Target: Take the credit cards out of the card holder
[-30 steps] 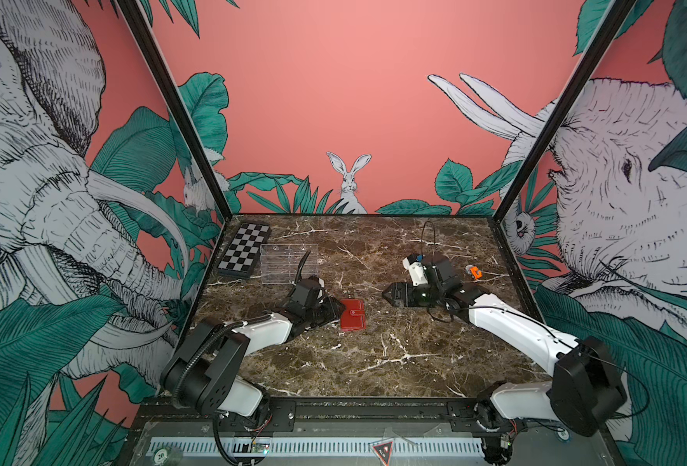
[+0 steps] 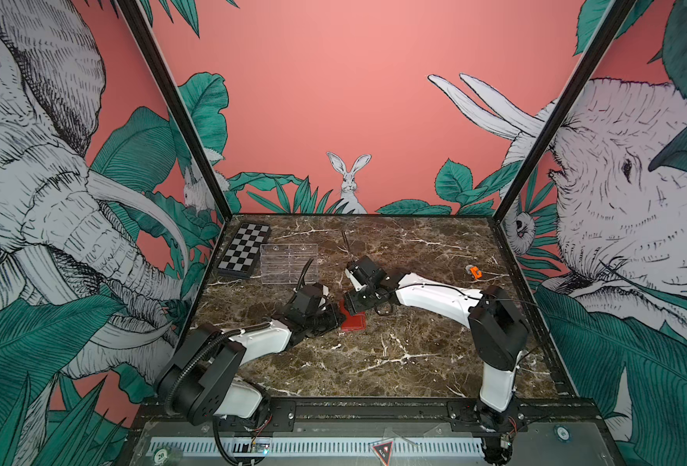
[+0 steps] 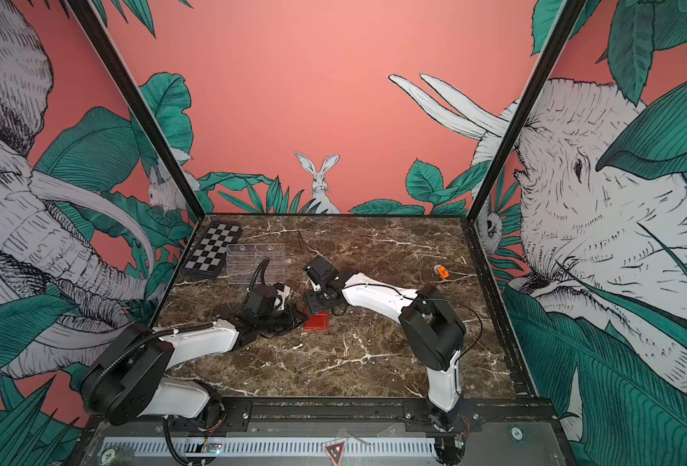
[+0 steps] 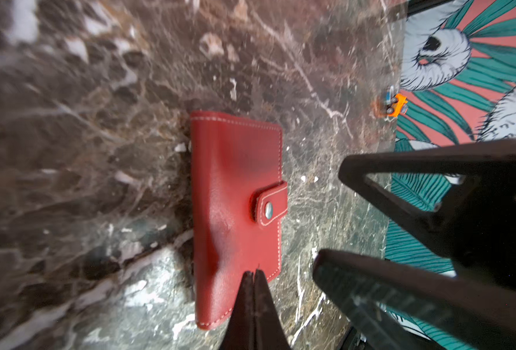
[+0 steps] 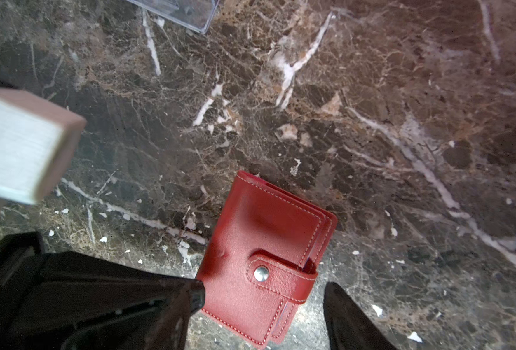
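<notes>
The red card holder lies flat on the marble table, its strap fastened by a silver snap. No cards show outside it. In the left wrist view, the card holder has the shut fingertips of my left gripper over its lower edge; nothing shows between them, and contact is unclear. The fingers of my right gripper reach in from the right there, apart from the holder. The right wrist view shows my right gripper open, one finger on either side of the strap end, nothing gripped.
A clear divided box stands behind the left arm, beside a checkered board. A small orange toy sits at the far right. The table's front and right side are mostly bare.
My right arm has swung left from the table's right half until its gripper hangs over the card holder. The left gripper shifted only slightly. The holder stays in place.
</notes>
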